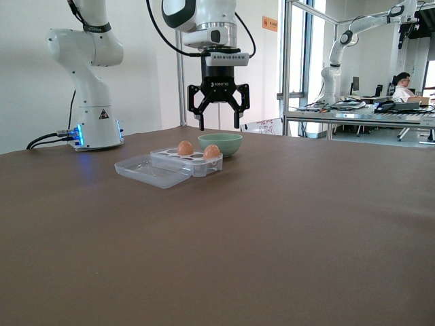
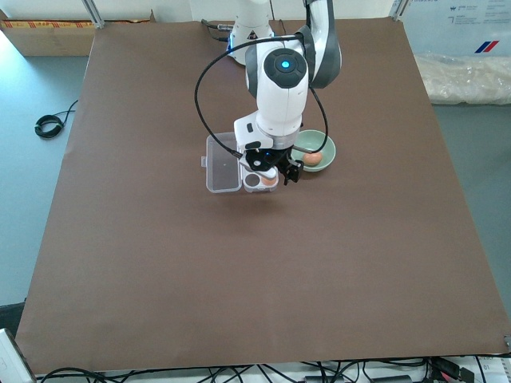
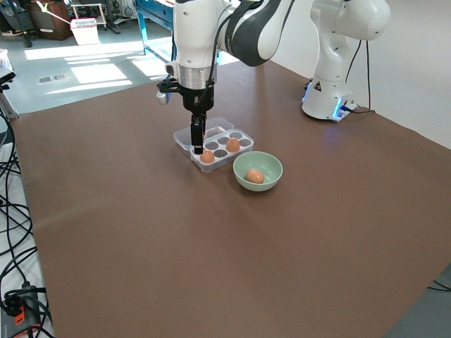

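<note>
The gripper hangs open, nothing between its fingers, above a clear plastic egg carton with its lid folded open; in the left view it partly covers the carton. Two brown eggs sit in the carton among several empty wells. A pale green bowl stands beside the carton and holds one egg.
The brown table is clear in front and to both sides of the carton and bowl. A white arm base with cables stands at the table's back edge.
</note>
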